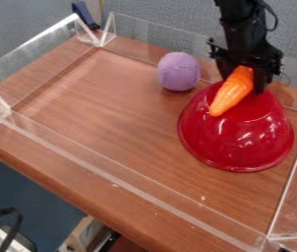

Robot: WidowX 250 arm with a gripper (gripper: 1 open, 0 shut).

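The black robot gripper (250,74) reaches down from the top right, shut on an orange carrot (230,93) that it holds tilted over a glossy red lid or bowl-like dome (237,143). Whether the carrot touches the red piece cannot be told. A purple egg-shaped object (179,72) rests on the wooden table (86,118) to the left of the gripper.
Clear plastic walls (98,187) border the table. The left and middle of the table are bare. A small dark blue object (85,14) is outside at the top left, and a black cable lies at the lower left.
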